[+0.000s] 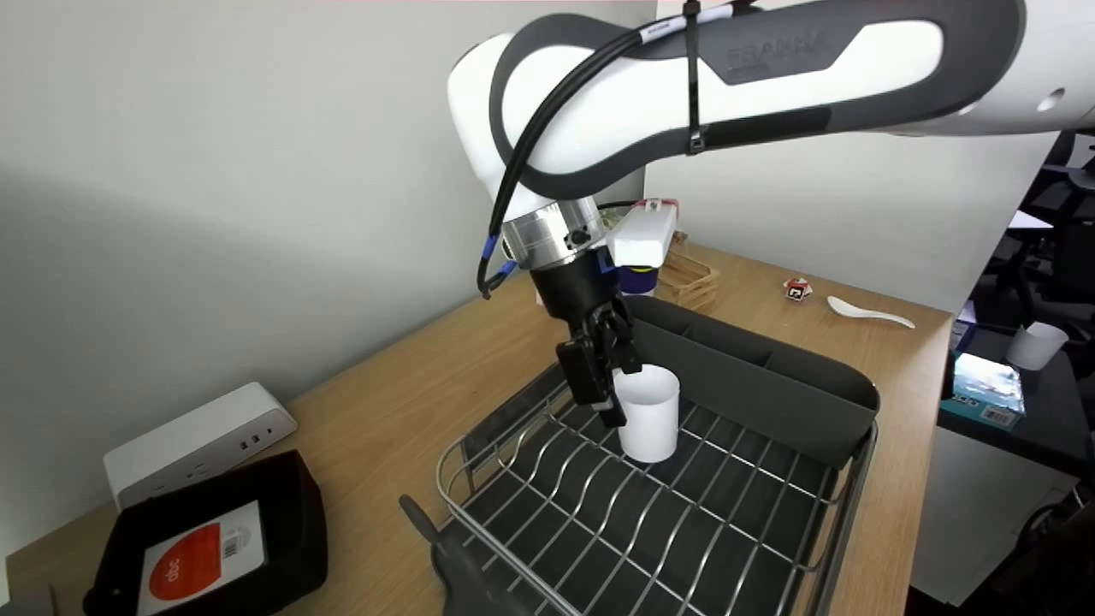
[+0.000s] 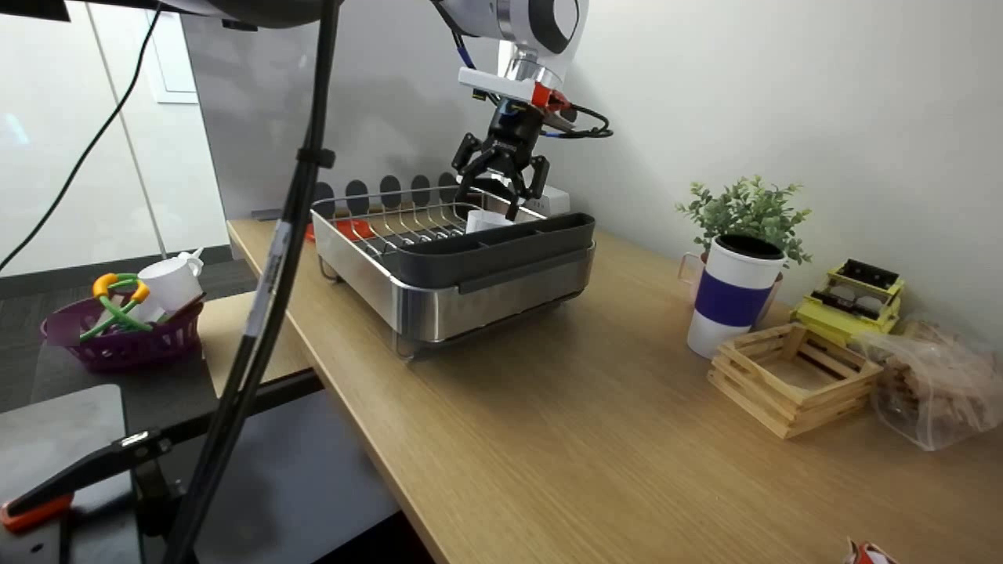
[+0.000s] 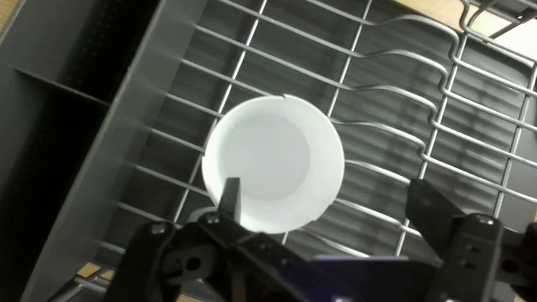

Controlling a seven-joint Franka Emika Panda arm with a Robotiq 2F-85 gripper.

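Observation:
A white cup (image 1: 653, 426) stands upright on the wire floor of the dish rack (image 1: 559, 595), close to the grey divided holder (image 1: 754, 375). From above, the wrist view looks straight into the cup (image 3: 267, 158), which is empty. My gripper is open, one fingertip over the cup's near-left rim and the other well out to the right, apart from it. In exterior view 1 the gripper (image 1: 618, 392) hangs at rim height on the cup's left. Exterior view 2 shows only the cup's top (image 2: 484, 221), below the spread fingers.
The holder's wall borders the cup on one side; raised wire loops run along the other. A grey upright peg, part of the rack, sits at the rack's near left corner. On the table behind the holder are a wooden crate (image 2: 794, 381) and a tall tumbler (image 2: 733, 296), with bare tabletop between.

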